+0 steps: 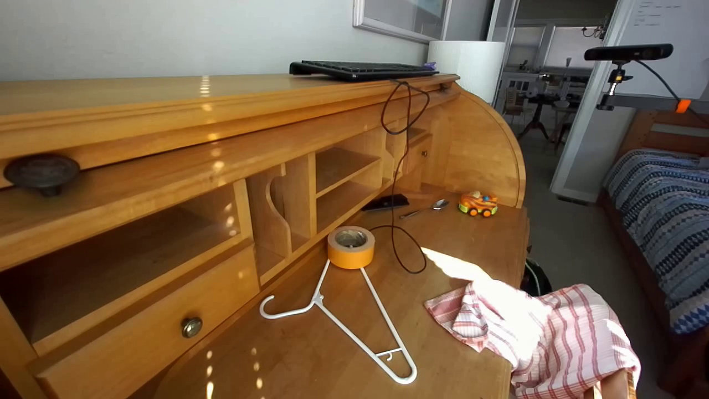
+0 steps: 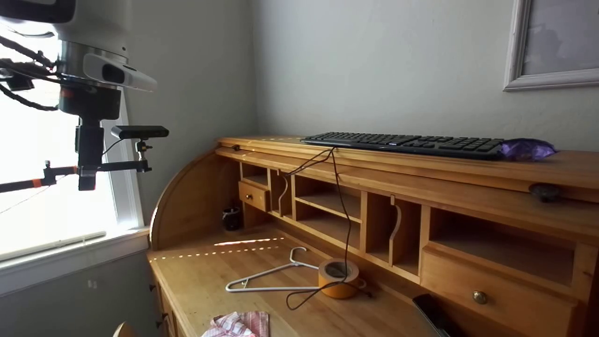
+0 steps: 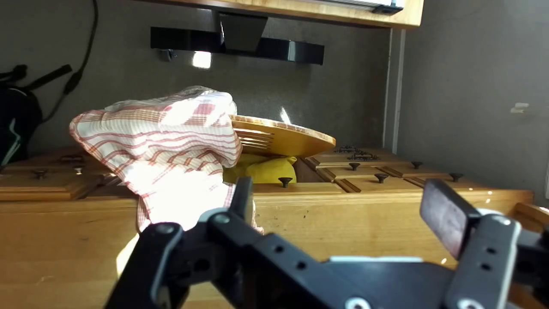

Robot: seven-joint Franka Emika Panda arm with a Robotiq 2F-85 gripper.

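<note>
A red-and-white checked cloth (image 1: 532, 326) lies partly on the desk and drapes over its front edge onto a wooden chair back (image 3: 288, 138). On the desktop rests a white hanger (image 1: 352, 332), touching or partly under a roll of orange tape (image 1: 350, 256). In the wrist view my gripper stands open, its two fingers wide apart with nothing between them. The cloth (image 3: 170, 149) shows beyond and to the left of the left finger. Exterior view 2 shows part of the arm (image 2: 92, 84) at the upper left; the gripper's fingers are not visible there.
A keyboard (image 2: 404, 143) sits on the desk's top, its cable (image 1: 399, 173) hanging down to the desktop. A spoon (image 1: 425, 209), a toy car (image 1: 478, 204) and a dark object (image 1: 385, 202) lie toward the far end. Bare desktop surrounds the hanger.
</note>
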